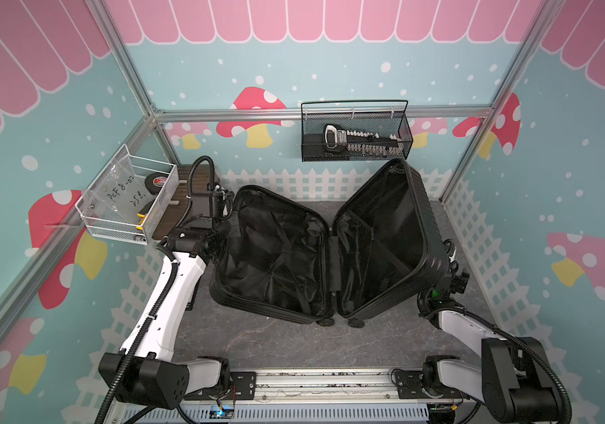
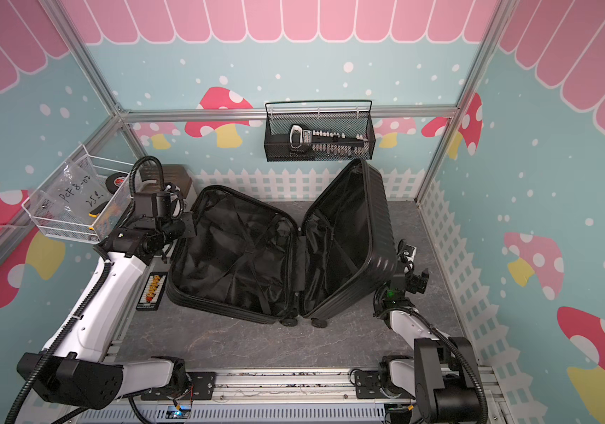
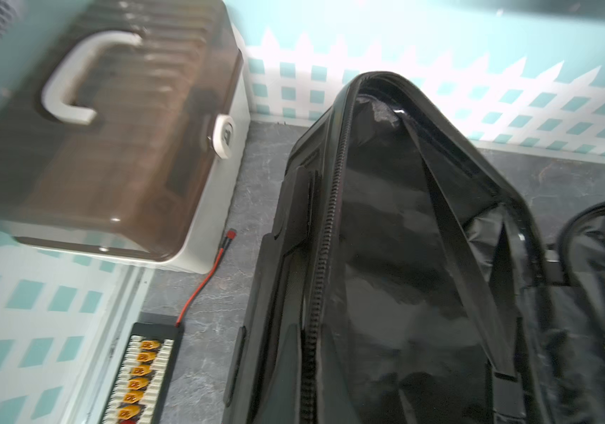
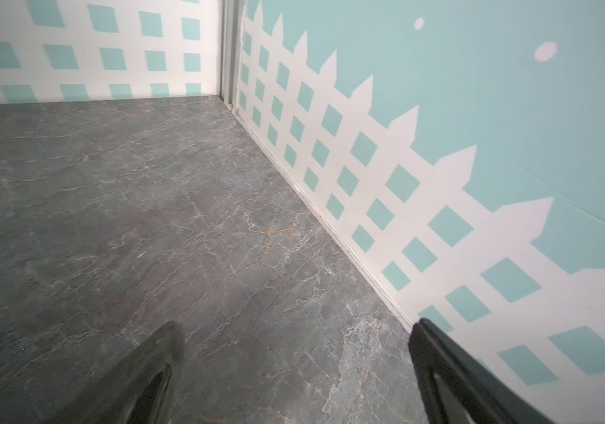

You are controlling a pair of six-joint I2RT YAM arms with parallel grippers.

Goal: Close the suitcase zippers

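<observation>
The black suitcase [image 1: 274,261] lies spread open, its left half tilted with the left edge lifted and its right half leaning up at the right. Along the left half's rim runs a toothed zipper track [image 3: 327,240]. My left gripper is shut on that rim, one finger on each side of the zipper track. No zipper pull can be made out. On the far side of the right half, my right gripper stands open above bare floor, with nothing between its fingers.
A box with a brown lid [image 3: 125,120] stands left of the suitcase. A connector board [image 2: 151,289] and its red wire [image 3: 199,286] lie nearby. A black wire basket [image 1: 355,145] hangs at the back. Grey floor [image 4: 175,233] is clear at the right.
</observation>
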